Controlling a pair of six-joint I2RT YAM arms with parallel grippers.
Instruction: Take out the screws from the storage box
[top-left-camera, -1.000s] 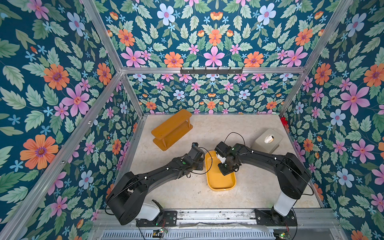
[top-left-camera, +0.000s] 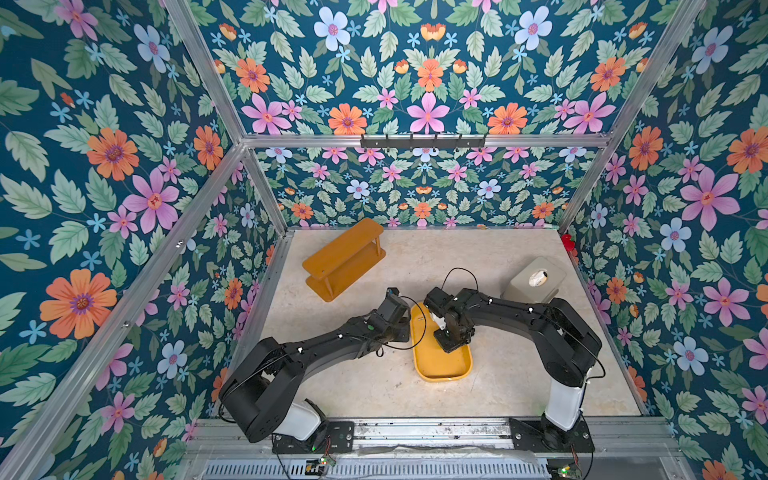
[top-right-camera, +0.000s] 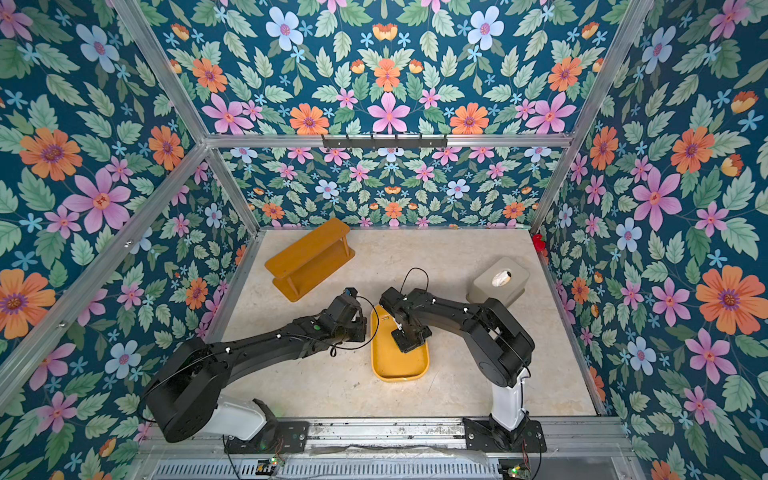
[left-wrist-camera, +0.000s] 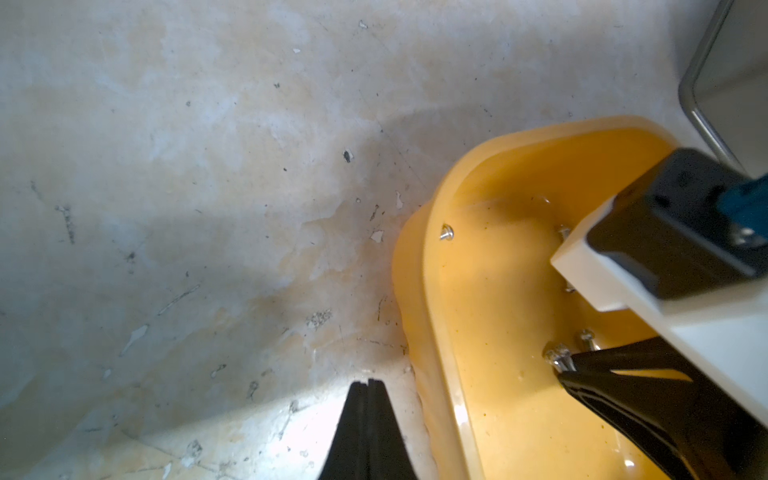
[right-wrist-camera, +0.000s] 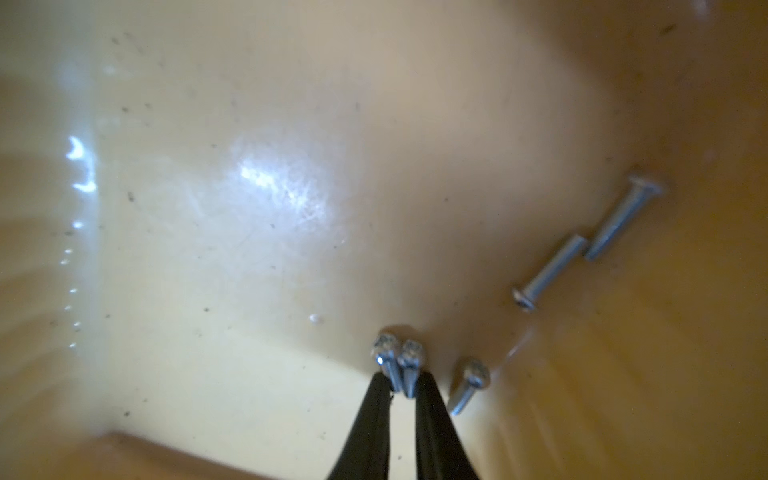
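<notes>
The yellow storage box (top-left-camera: 441, 366) stands mid-table with several small metal screws on its floor. Reaching into it, my right gripper has its fingertips apart, with two screws (right-wrist-camera: 387, 349) lying side by side at the gap between them. A third screw (right-wrist-camera: 473, 376) rests just outside the right finger, and two more screws (right-wrist-camera: 552, 272) lie end to end farther right. One screw (left-wrist-camera: 446, 233) sits by the box's left wall. Outside that wall, over bare table, my left gripper is shut with nothing showing between its fingers.
An orange-brown shelf (top-left-camera: 344, 264) stands at the back left. A grey tissue box (top-left-camera: 534, 280) is at the back right, behind the right arm. Table left of the storage box and in front of it is clear.
The right arm has shifted slightly left and its gripper a little deeper over the box. The left arm's base end has swung slightly; its gripper has hardly moved.
</notes>
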